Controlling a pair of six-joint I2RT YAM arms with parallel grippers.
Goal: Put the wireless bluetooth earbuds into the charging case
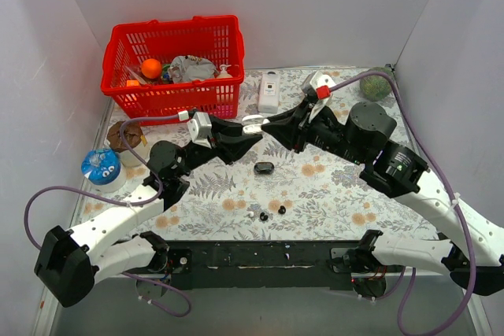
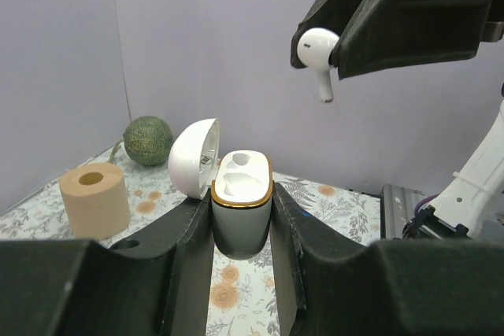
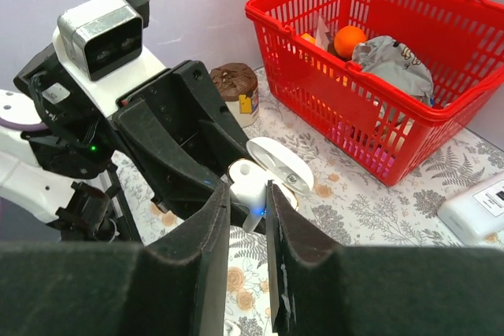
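Observation:
My left gripper is shut on the white charging case, whose lid stands open and whose wells look empty from the left wrist view. Clasped in my right gripper is a white earbud, stem pointing down. The left wrist view puts that bud above and right of the case, with a gap between them; in the right wrist view the bud overlaps the case. A second white earbud rests on the table.
On the table lie a black case and two black earbuds. A red basket, a white box, jars at left and a tape roll surround the work area. The front table centre is mostly clear.

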